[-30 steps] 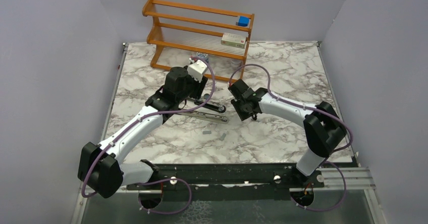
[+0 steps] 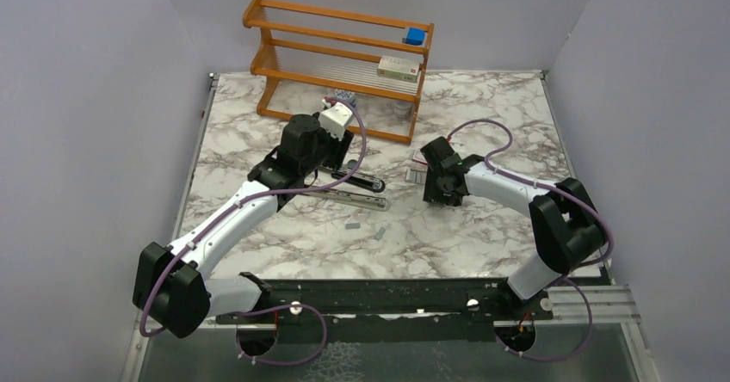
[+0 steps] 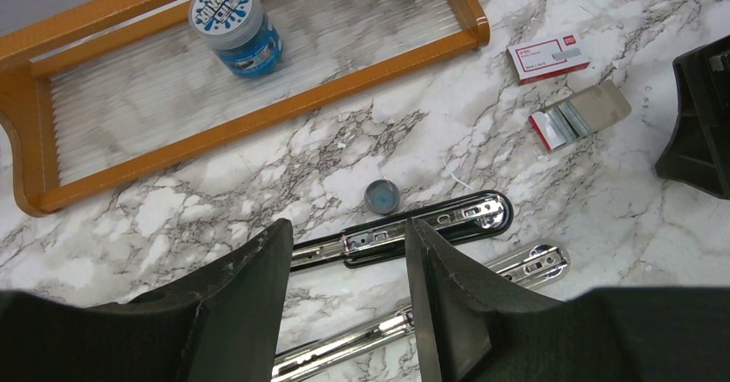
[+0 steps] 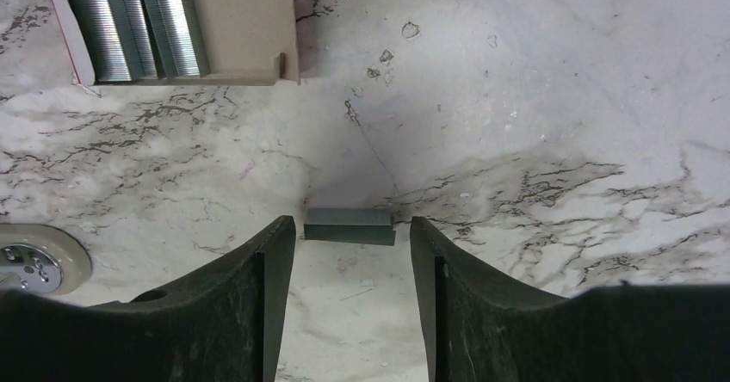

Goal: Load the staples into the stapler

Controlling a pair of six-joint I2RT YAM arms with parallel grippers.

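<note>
Two opened staplers lie flat side by side: a black one and a silver-grey one (image 3: 349,343). My left gripper hangs above them with its fingers apart and nothing between them. On the marble, a short strip of staples (image 4: 349,227) lies lengthwise across the gap of my right gripper, which is open above it. An open staple box (image 4: 232,21) with several strips inside sits at upper left in the right wrist view. Two loose staple strips (image 2: 352,225) lie in front of the staplers.
A wooden rack (image 2: 340,81) stands at the back, with a blue jar (image 3: 241,33) on its lower shelf. A small round container (image 3: 382,196) sits beside the black stapler. Near the rack lies the red-white box cover (image 3: 548,58). Front and right table areas are clear.
The right arm has moved to the right, off the area beside the staplers' ends, to over the strip. The left arm looks still.
</note>
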